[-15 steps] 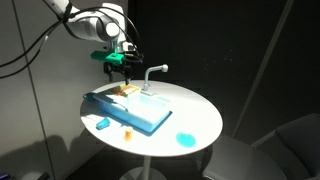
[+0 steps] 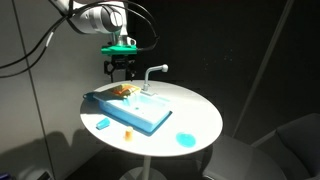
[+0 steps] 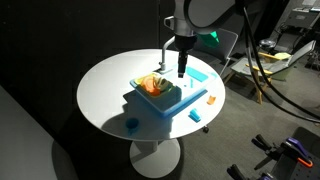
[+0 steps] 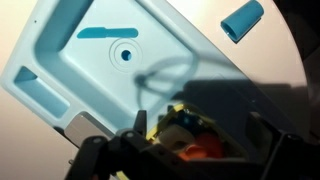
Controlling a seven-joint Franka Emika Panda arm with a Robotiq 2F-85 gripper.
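A yellow-orange basket (image 2: 127,90) with several mixed-colour items sits at one end of the light blue toy sink (image 2: 148,122). Above it hangs my gripper (image 2: 120,76), pointing down, fingers apart. In the wrist view the basket's contents (image 4: 190,130) lie in shadow below and between the fingers, so single items are hard to make out. My gripper shows nothing held there. A blue knife (image 4: 107,33) rests on the sink floor near the round drain (image 4: 126,55). From the other side, the gripper (image 3: 182,72) appears over the sink area.
A pale faucet (image 2: 152,73) rises behind the sink. On the white round table lie a blue cup-like piece (image 2: 103,124), an orange piece (image 2: 128,134) and a light blue disc (image 2: 186,140). Another dark blue item (image 3: 132,124) lies near the edge. The table's right side has free room.
The wrist has turned, its green band now facing the first exterior camera more. My gripper has shifted little and stays above the basket; the table objects look unmoved.
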